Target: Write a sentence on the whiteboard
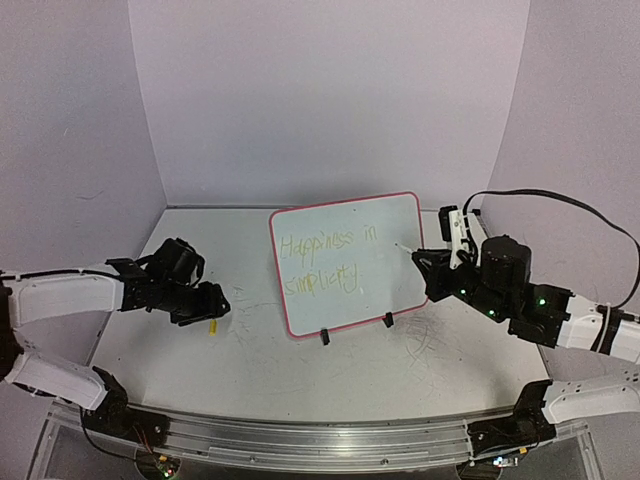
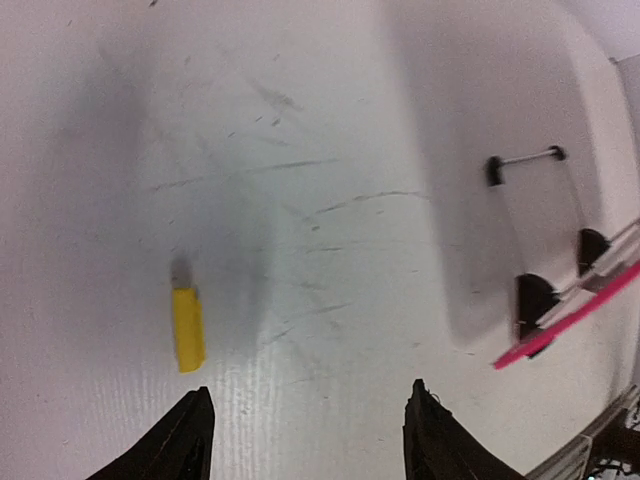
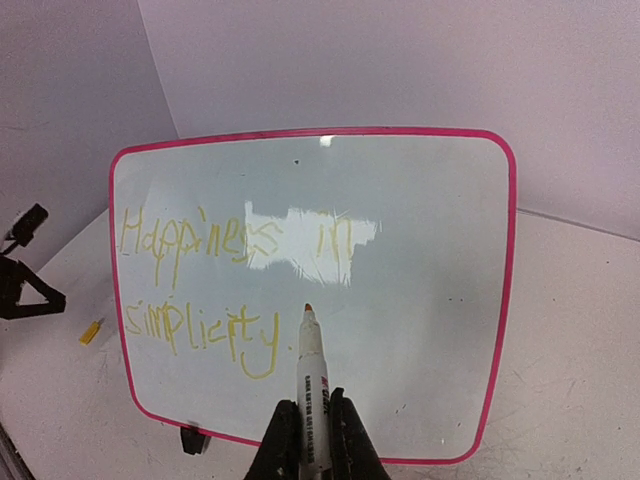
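The red-framed whiteboard (image 1: 390,270) stands tilted on the table and carries yellow writing, "Happiness in simplicity." (image 3: 190,235). My right gripper is shut on a white marker (image 3: 314,385), whose orange-yellow tip points toward the board; whether it touches the surface cannot be told. Left of the board, a yellow cap (image 2: 187,330) lies on the table. My left gripper is open above the table near the cap, its two fingers wide apart and nothing between them. In the top view the left gripper (image 1: 212,305) is just above the cap (image 1: 213,327).
Black feet (image 1: 325,337) prop the board's lower edge. Scribble marks (image 1: 425,335) cover parts of the white table. Grey walls close off the back and sides, and a metal rail (image 1: 310,440) runs along the front. The table's front middle is free.
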